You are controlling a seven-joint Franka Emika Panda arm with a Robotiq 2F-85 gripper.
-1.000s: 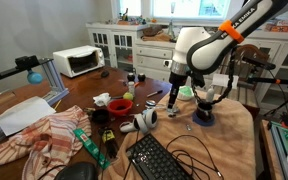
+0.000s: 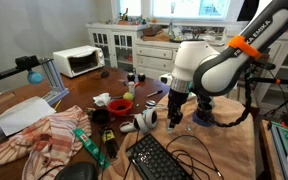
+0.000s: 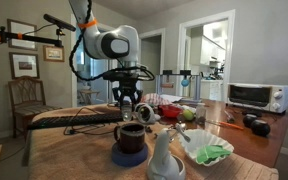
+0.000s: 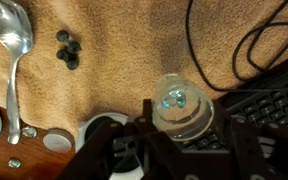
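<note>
A small clear cup [image 4: 182,103] with a few teal bits in it is held between the fingers of my gripper, which is shut on it. In exterior view 2 the gripper [image 3: 126,100] hangs above the tan cloth, behind the dark mug. From exterior view 1 the gripper [image 2: 171,116] is over the cloth's left part, beyond the keyboard. Whether the cup touches the cloth is hard to tell.
A black keyboard [image 4: 269,108] and its cable lie close to the right in the wrist view. A spoon [image 4: 15,45], several dark pellets [image 4: 69,48] and a white-rimmed cup [image 4: 102,128] are to the left. The dark mug [image 3: 131,136] stands on a blue base.
In exterior view 1, my arm and gripper have moved lower in the picture, toward the camera and the keyboard. The objects on the table look unmoved.
</note>
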